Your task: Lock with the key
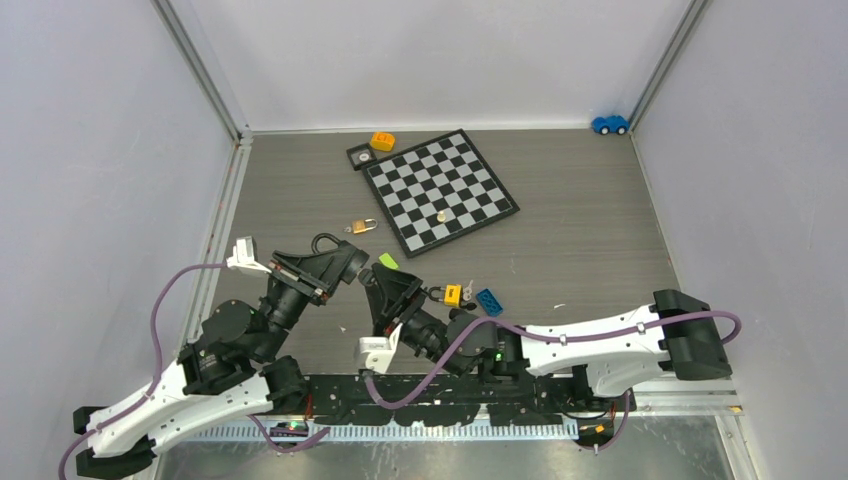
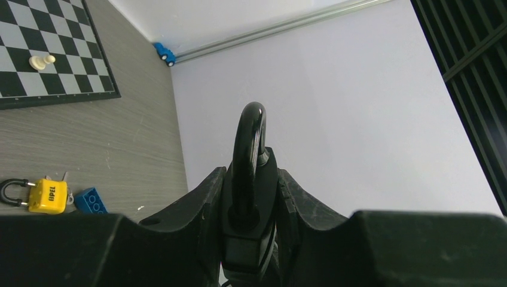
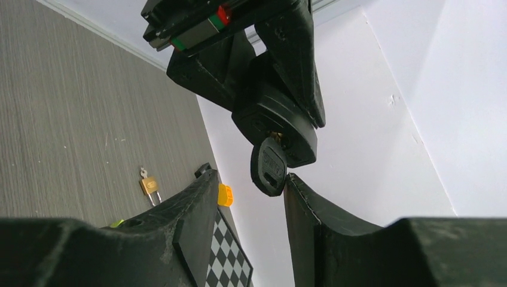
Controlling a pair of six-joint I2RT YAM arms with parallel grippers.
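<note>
My left gripper [image 1: 345, 265] is shut on a black padlock [image 2: 248, 233], its shackle pointing up in the left wrist view. In the right wrist view a black-headed key [image 3: 268, 164] sticks out of that lock's face. My right gripper [image 1: 375, 275] has its fingers apart around the key head, the right finger [image 3: 305, 233] right at its edge; whether they touch is unclear. A yellow padlock [image 2: 48, 196] with keys and a brass padlock [image 1: 360, 227] lie on the table.
A chessboard [image 1: 410, 215] with a pale piece stands at the back. Blue [image 1: 489, 303] and green [image 1: 388, 261] bricks, a yellow brick [image 1: 382, 141] and a blue toy car [image 1: 610, 125] lie around. The table's right side is mostly clear.
</note>
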